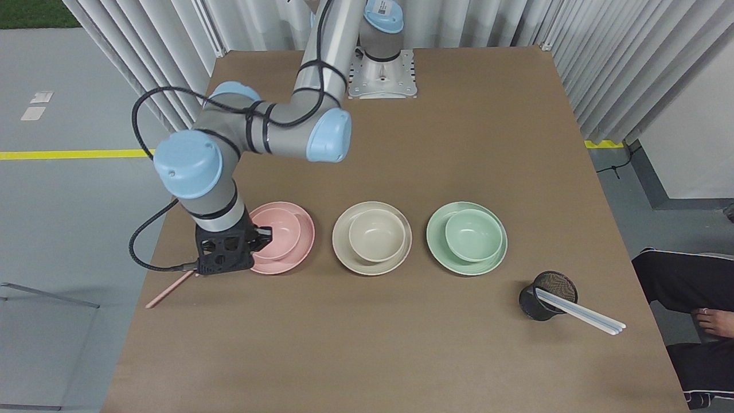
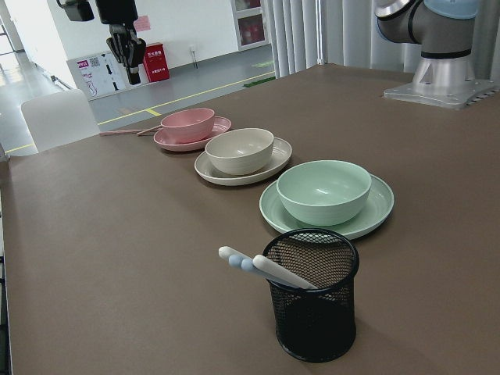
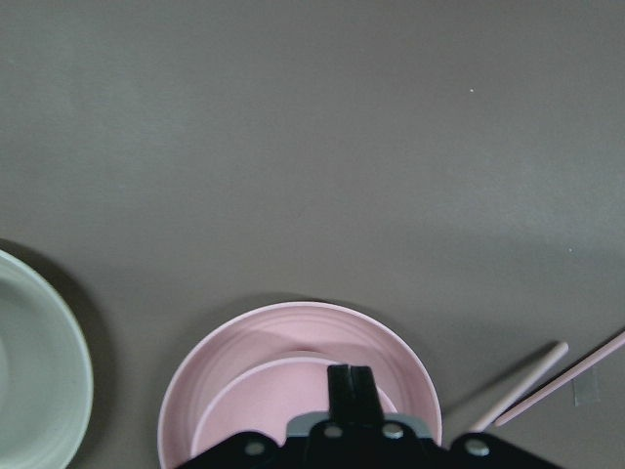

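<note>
My gripper hangs raised above the pink end of the row, its fingertips close together with nothing visible between them. A pink bowl sits on a pink plate. Two pink chopsticks lie on the table beside that plate, on the outer side of the row. A cream bowl on a cream plate stands in the middle, and a green bowl on a green plate stands at the other end.
A black mesh cup with light chopsticks stands near the front right. My own arm's base is at the back. The table is clear at the front middle. A seated person is past the right edge.
</note>
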